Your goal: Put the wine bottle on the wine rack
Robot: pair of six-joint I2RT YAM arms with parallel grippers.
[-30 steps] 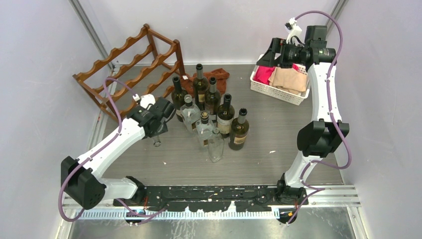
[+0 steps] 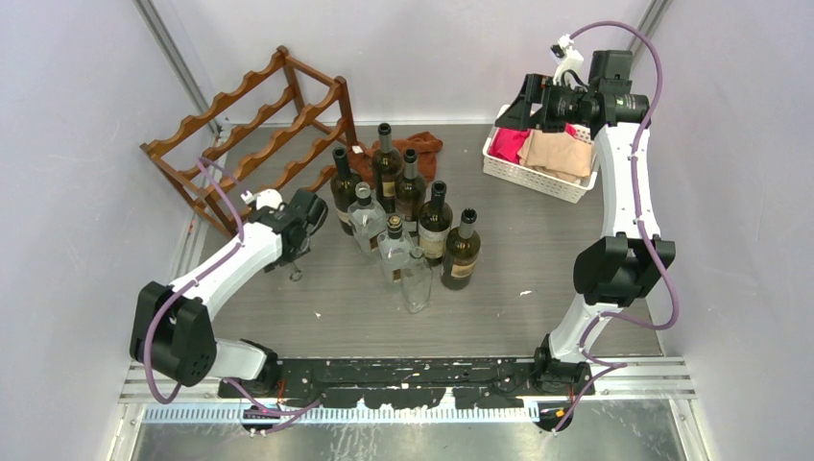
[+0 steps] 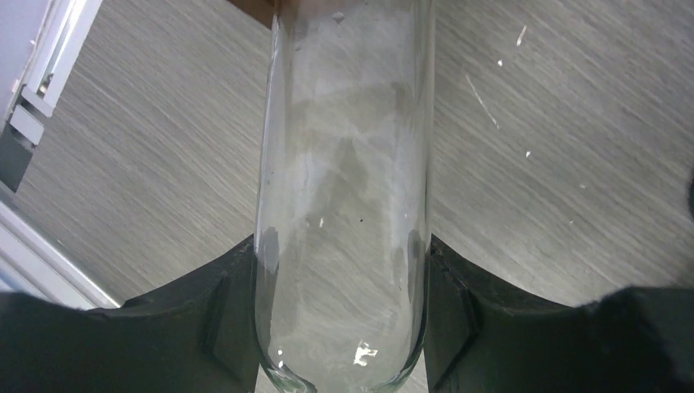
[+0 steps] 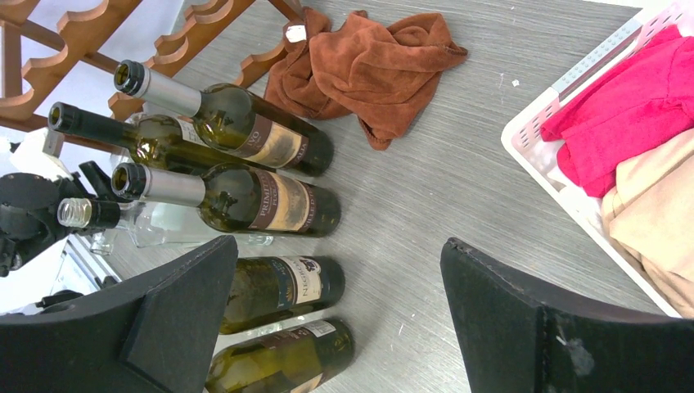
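My left gripper (image 2: 293,245) is shut on a clear glass bottle (image 3: 344,180), left of the bottle group and in front of the wooden wine rack (image 2: 245,115), which stands at the back left. In the left wrist view the bottle lies lengthwise between both fingers. My right gripper (image 2: 523,115) hangs open and empty above the basket at the back right. Several dark green bottles (image 4: 270,205) and clear bottles (image 2: 416,286) stand grouped mid-table.
A white basket (image 2: 518,173) holds red and beige cloths. A brown cloth (image 4: 376,65) lies behind the bottles. The table (image 2: 518,307) is clear at front right and front left.
My left gripper, with the clear bottle in it, has moved slightly toward the left. The right arm and the standing bottles look unchanged.
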